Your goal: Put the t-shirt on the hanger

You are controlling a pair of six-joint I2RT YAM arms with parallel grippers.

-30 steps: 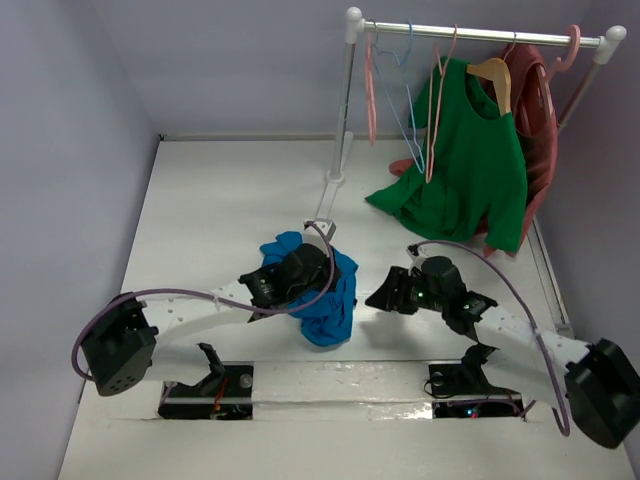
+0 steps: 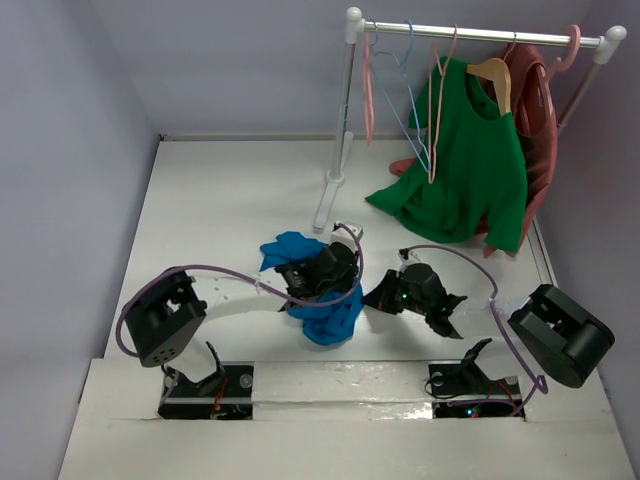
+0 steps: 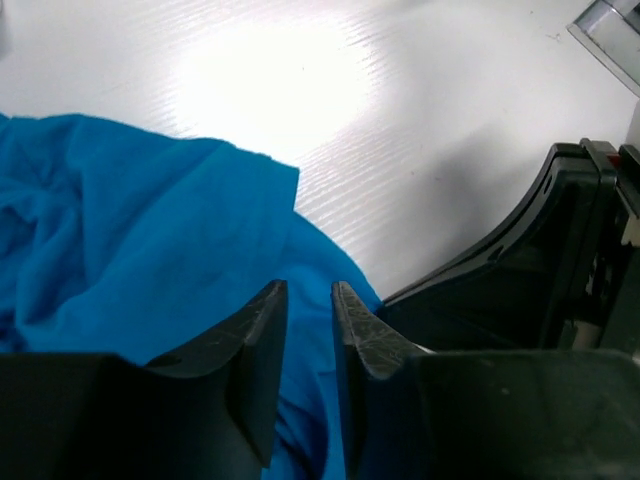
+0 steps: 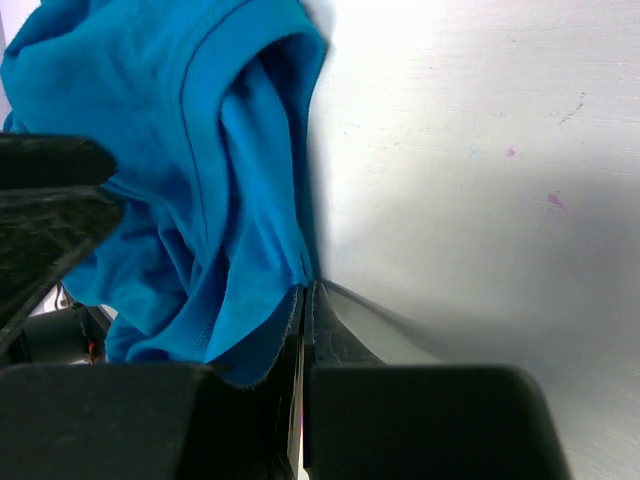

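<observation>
The blue t-shirt lies crumpled on the table, partly hidden under the left arm. Over its right part my left gripper is part open; in the left wrist view a gap shows between its fingers, with blue cloth below them. At the shirt's right edge, my right gripper is shut. The right wrist view shows the tips of that gripper closed on a thin edge of the shirt. A blue hanger hangs from the rack.
The white rack stands at the back right. Pink hangers hang on it, along with a green shirt on a wooden hanger and a dark red garment. The table's left side is clear. Both grippers are close together.
My right gripper moved left to the shirt and closed, and the shirt's right edge shifted slightly right. My left gripper moved right across the shirt.
</observation>
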